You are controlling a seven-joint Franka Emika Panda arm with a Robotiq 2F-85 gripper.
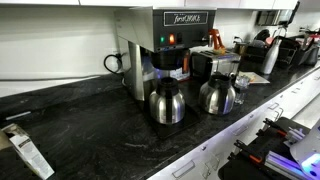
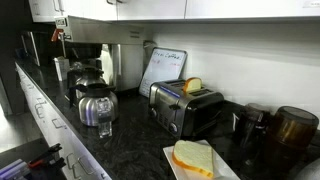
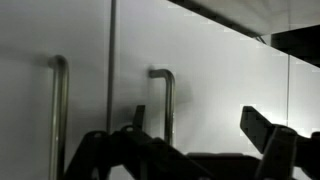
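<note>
In the wrist view my gripper is open, with its black fingers spread wide in front of the white cabinet fronts. A curved metal handle (image 3: 169, 100) appears between them, closer to the left finger; whether they touch cannot be told. A second handle (image 3: 59, 115) lies farther left, past a dark seam between the fronts. Exterior view 1 has the gripper (image 1: 253, 139) at lower right, below the counter edge and beside the white drawers (image 1: 205, 160). Only a part of the arm shows at the lower left of exterior view 2.
On the dark counter (image 1: 95, 130) stand a coffee maker (image 1: 165, 45), a steel carafe (image 1: 167, 103) under it and another carafe (image 1: 216, 95) beside it. A toaster (image 2: 186, 108) holds bread; a sandwich (image 2: 194, 157) lies nearby. The counter's left part is mostly clear.
</note>
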